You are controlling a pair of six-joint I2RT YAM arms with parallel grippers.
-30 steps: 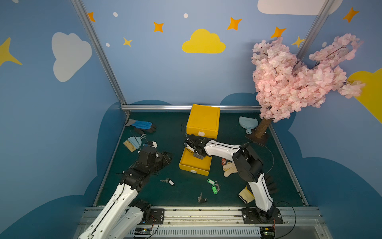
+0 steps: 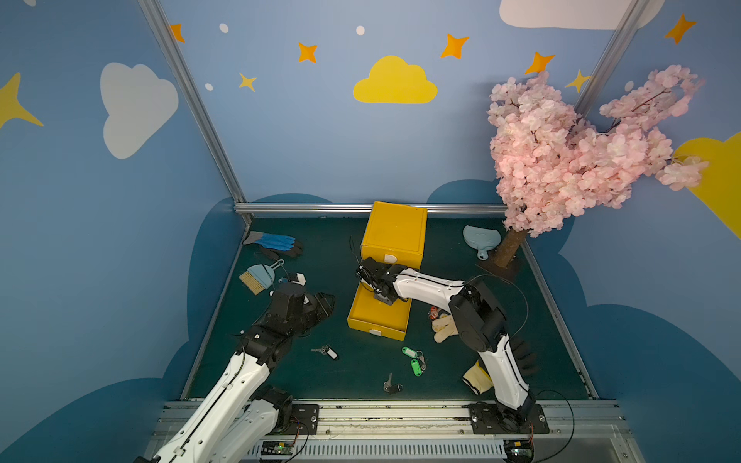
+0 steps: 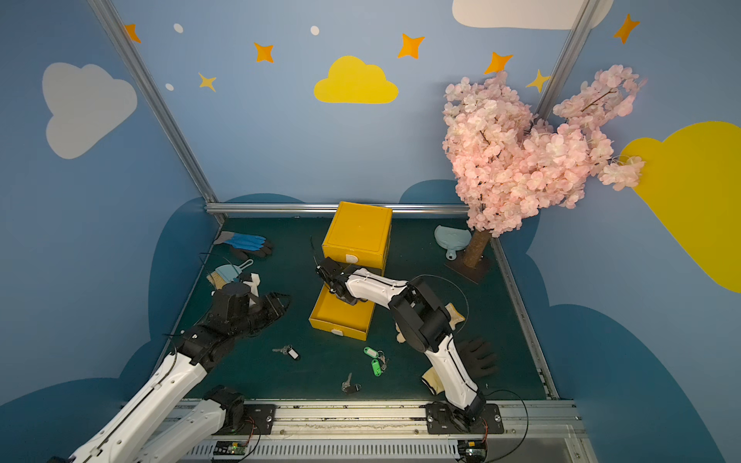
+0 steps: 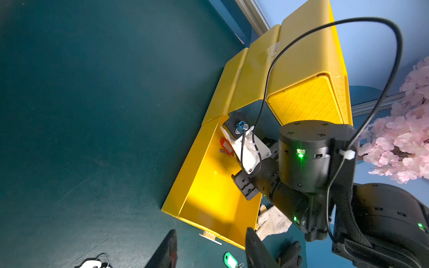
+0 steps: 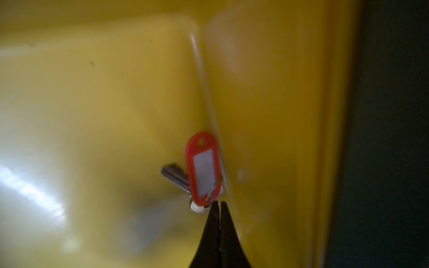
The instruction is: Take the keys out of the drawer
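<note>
In the right wrist view, a key with a red tag (image 5: 193, 167) lies on the drawer floor against its side wall. My right gripper is shut with nothing between its fingers; their tips come just below the tag's lower end, and the key is outside them. The yellow drawer (image 4: 190, 178) is pulled out, and the left wrist view shows the red tag (image 4: 226, 146) partly hidden behind the right gripper's mount. My left gripper stands open and empty, its fingers wide apart, outside the drawer on the left.
Loose keys with a white tag (image 2: 332, 352), green-tagged keys (image 2: 417, 366) and another dark key set (image 2: 393, 386) lie on the mat in front of the drawer. A glove (image 2: 445, 328) sits right of it. Mat left of the drawer is mostly clear.
The right gripper stays shut; the left arm has moved slightly.
</note>
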